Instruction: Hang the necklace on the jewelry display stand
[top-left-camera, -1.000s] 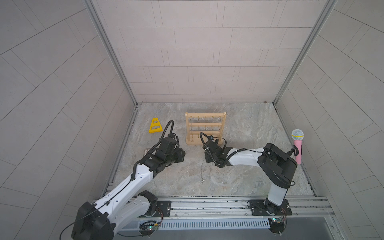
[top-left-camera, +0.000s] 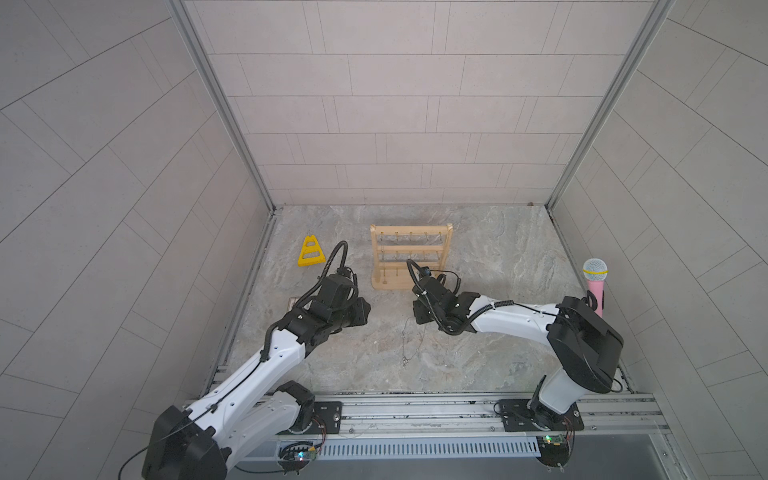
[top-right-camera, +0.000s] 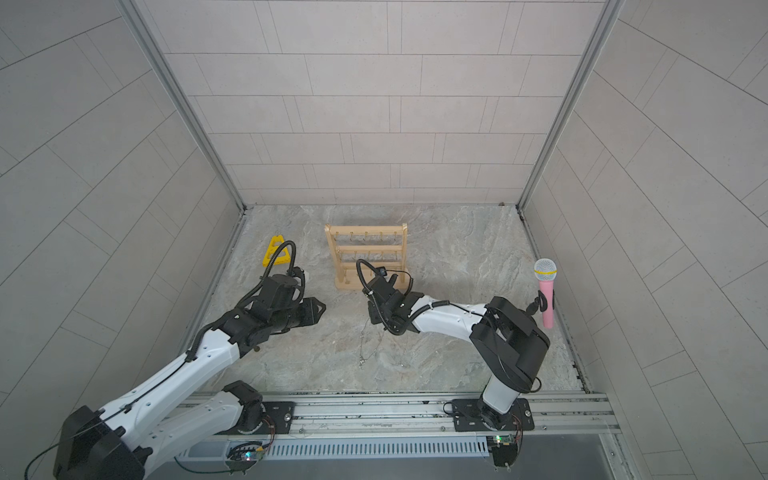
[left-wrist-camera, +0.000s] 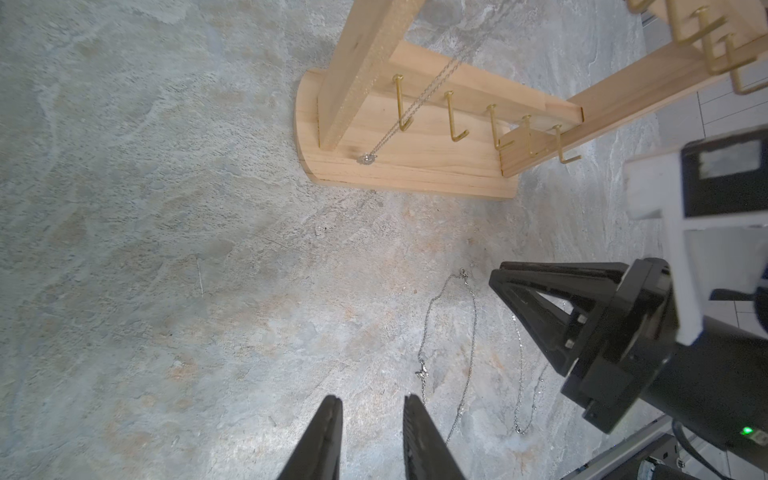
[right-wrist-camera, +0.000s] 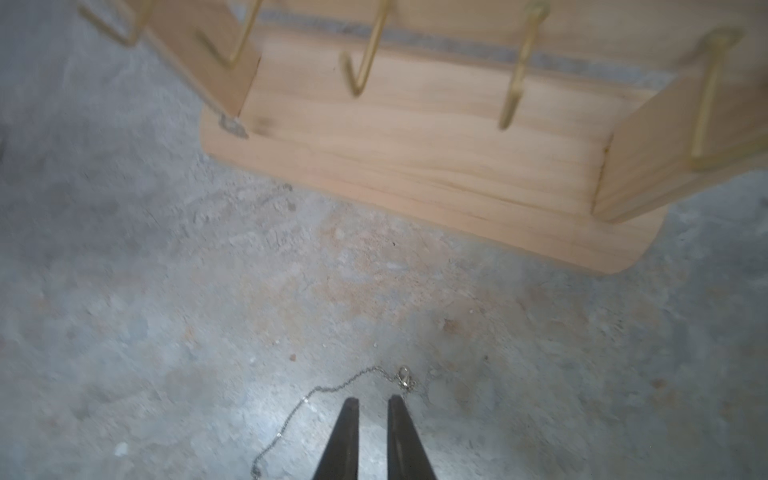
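The wooden jewelry stand (top-left-camera: 411, 229) with gold hooks stands at the back centre. One chain with a pendant (left-wrist-camera: 366, 158) hangs down at its left end. On the floor in front lie a necklace and a second chain; in the right wrist view a chain (right-wrist-camera: 336, 386) with its clasp lies just beyond my right gripper, whose fingertips are slightly apart with nothing seen between them. My left gripper is over bare floor left of the necklace, fingertips apart, empty.
A yellow triangular piece (top-left-camera: 310, 252) lies at the back left. A pink microphone (top-left-camera: 594, 292) is at the far right. The floor right of the stand is otherwise clear. My right arm occupies the centre front of the stand.
My right arm has shifted slightly rightward and toward the front, its elbow swinging outward to the right. The left arm looks unmoved.
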